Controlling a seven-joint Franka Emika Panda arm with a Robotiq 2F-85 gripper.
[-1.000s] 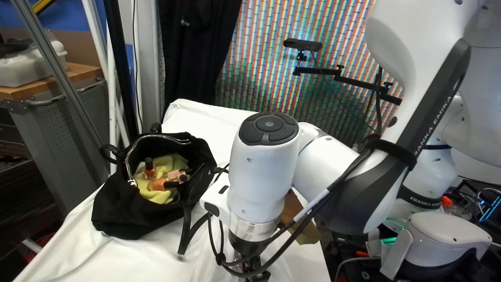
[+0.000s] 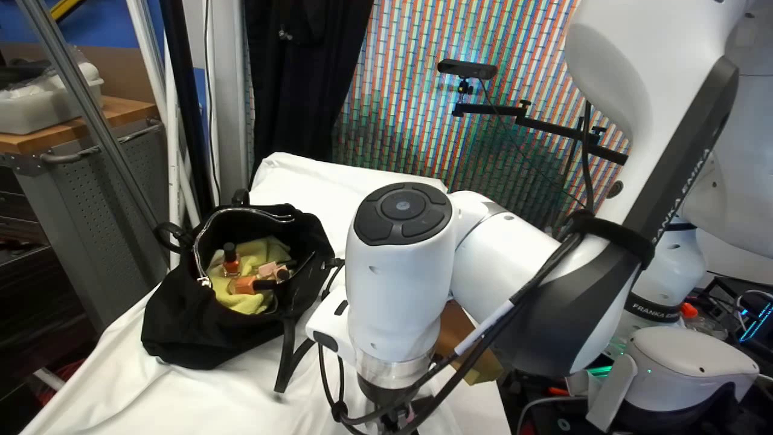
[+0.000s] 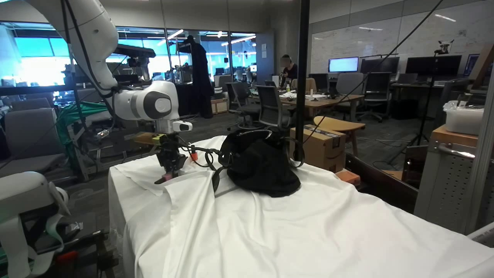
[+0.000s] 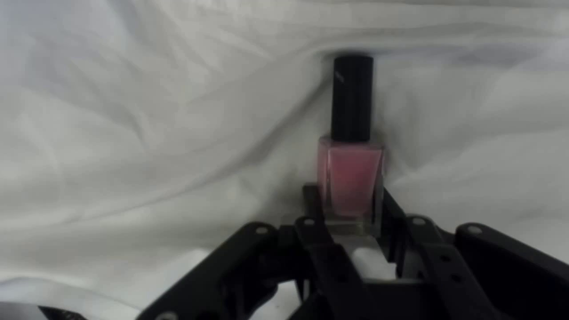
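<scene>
A pink nail polish bottle (image 4: 352, 178) with a black cap lies between my gripper's fingers in the wrist view, its base end pinched and the cap pointing away. My gripper is shut on it, close over the white cloth. In exterior view 2 the gripper (image 3: 170, 176) is low at the table's far left, with a bit of pink at its tips. The black bag (image 2: 217, 333) stands open; inside, on a yellow cloth (image 2: 250, 304), are an upright orange bottle (image 2: 231, 261), a lying orange bottle (image 2: 244, 285) and a pale pink one (image 2: 272, 271).
A reddish-orange object (image 3: 194, 156) stands on the table between gripper and bag. The bag's strap (image 2: 288, 355) trails over the white-covered table (image 2: 203, 402). A brown box (image 2: 464, 341) is partly hidden behind the arm. The near tabletop in exterior view 2 is clear.
The arm's hand has shifted slightly left and lower in exterior view 1, and its tilt has changed. The bag and the bottles in it have stayed put.
</scene>
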